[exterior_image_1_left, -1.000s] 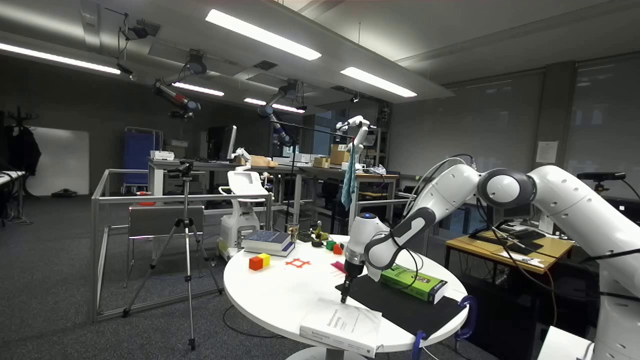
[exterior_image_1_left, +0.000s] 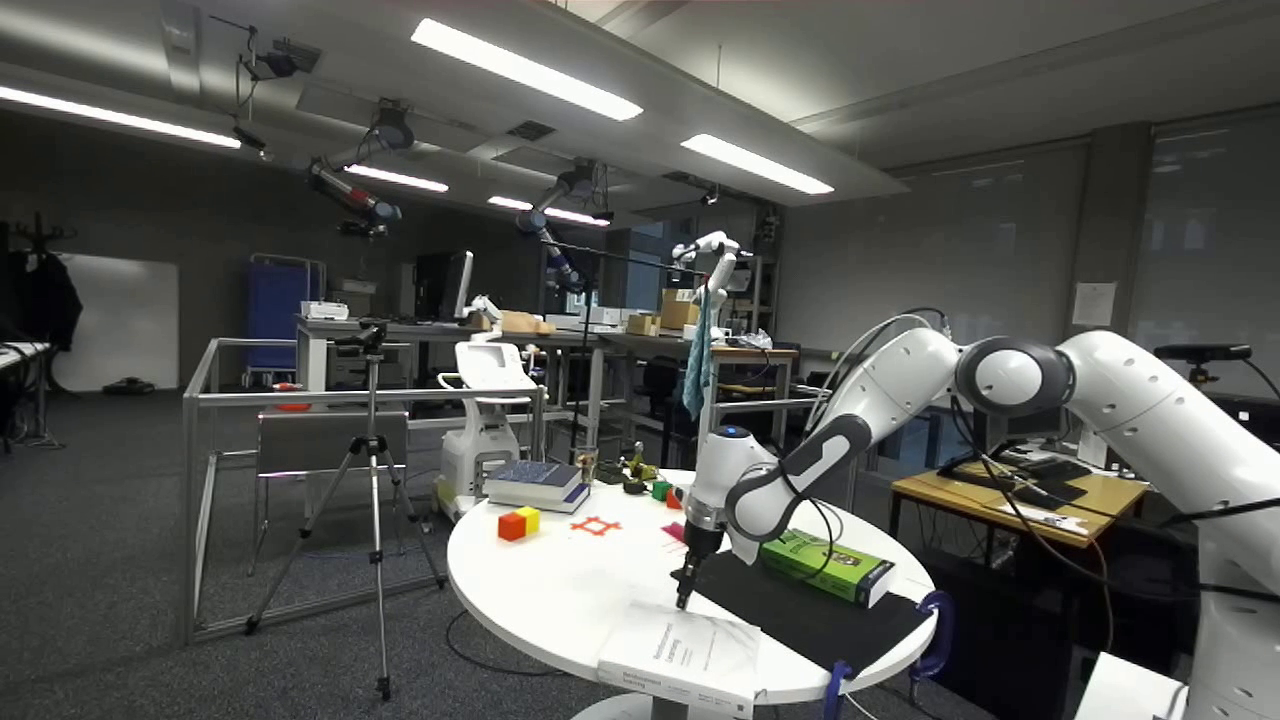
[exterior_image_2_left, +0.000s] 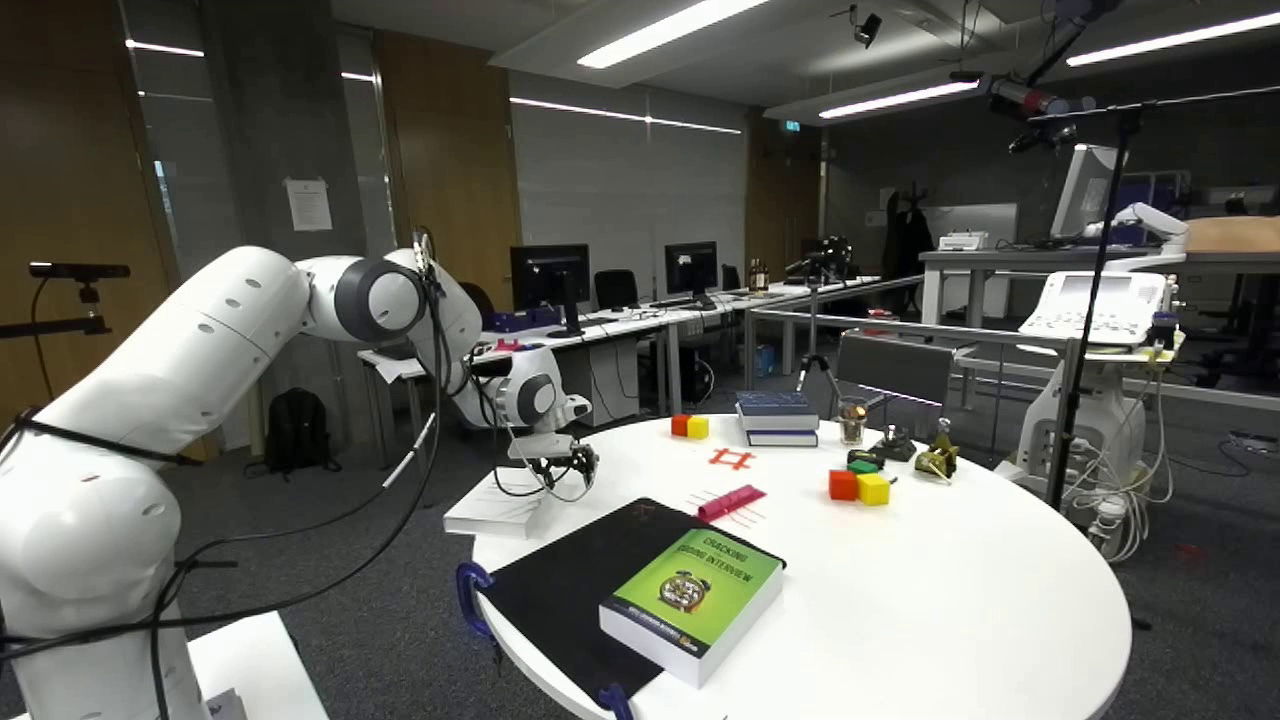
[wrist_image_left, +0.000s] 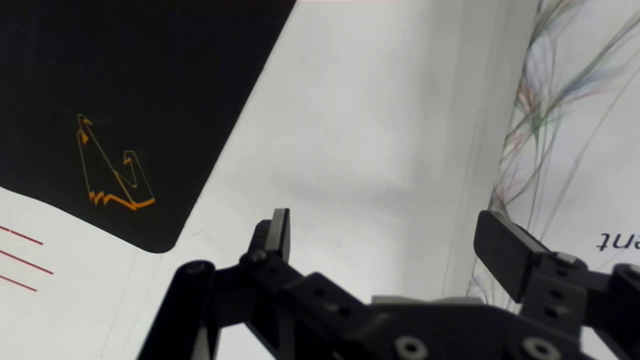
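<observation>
My gripper is open low over the table, its two fingers wide apart in the wrist view. One finger (wrist_image_left: 504, 252) overlaps the edge of a white book (wrist_image_left: 576, 144); the other stands over bare white tabletop. Whether either finger touches the book, I cannot tell. In exterior view 1 the white book (exterior_image_1_left: 684, 648) lies flat at the table's near edge, with the fingertips at its far side. Exterior view 2 shows the book (exterior_image_2_left: 494, 506) beside the arm's end, partly covered by cables.
A green book (exterior_image_2_left: 696, 588) rests on a black mat (exterior_image_2_left: 576, 588), clamped at the table edge. Dark blue books (exterior_image_1_left: 535, 484), coloured cubes (exterior_image_1_left: 512, 526), a red frame (exterior_image_1_left: 595, 524) and a pink piece (exterior_image_2_left: 731, 503) sit farther off. Cables hang around the wrist. The table's open side is clear.
In exterior view 1 the gripper has shifted slightly left and down by the white book. The book appears very slightly moved toward the near edge.
</observation>
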